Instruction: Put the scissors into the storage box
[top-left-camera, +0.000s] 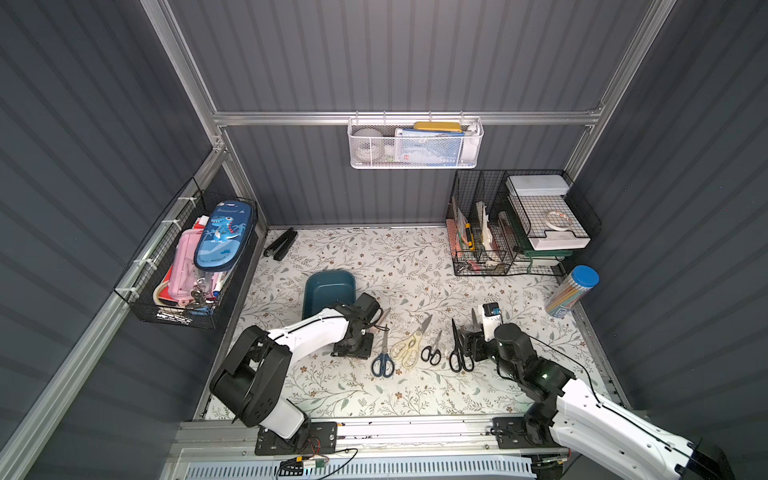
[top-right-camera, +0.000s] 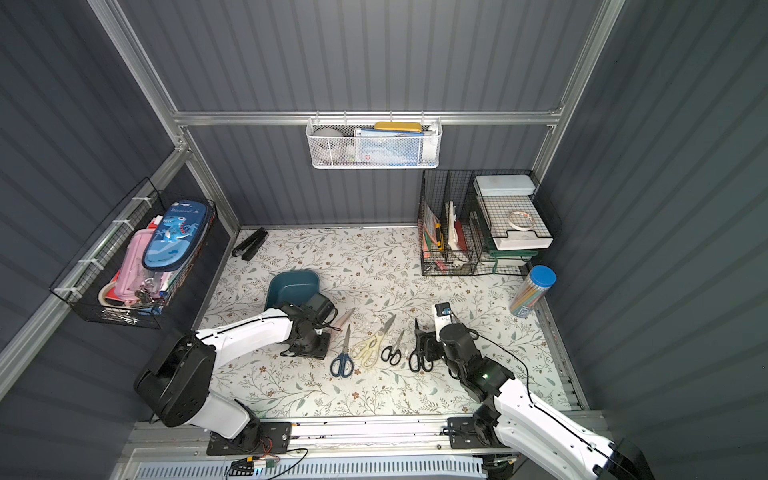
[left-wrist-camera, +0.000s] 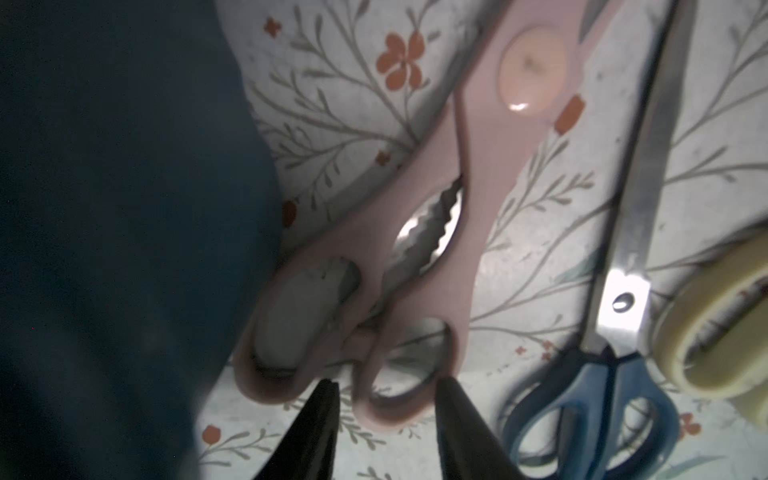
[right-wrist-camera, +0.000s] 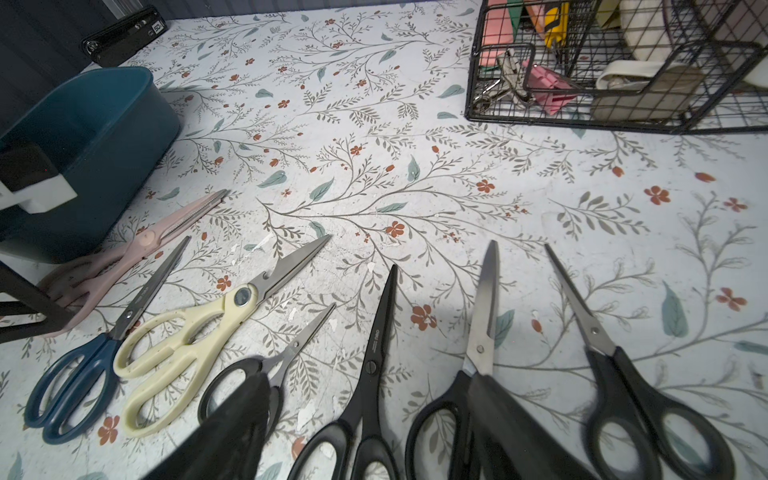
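Observation:
Several scissors lie in a row on the table. In the left wrist view pink scissors (left-wrist-camera: 512, 136) lie under my open left gripper, its fingertips at their handles; blue scissors (left-wrist-camera: 584, 408) and cream scissors (left-wrist-camera: 704, 296) lie to their right. The teal storage box (top-left-camera: 329, 284) stands just behind that gripper. My right gripper hovers over black-handled scissors (right-wrist-camera: 482, 328) at the row's right; its blurred fingers are apart in its wrist view, and I cannot tell whether anything is between them.
A black wire organizer (top-left-camera: 472, 264) stands at the back right, a pencil tube (top-left-camera: 566, 296) at the right edge, a stapler (top-left-camera: 280, 244) at the back left, a loaded basket (top-left-camera: 184, 312) on the left wall. The back middle of the table (top-left-camera: 376, 256) is clear.

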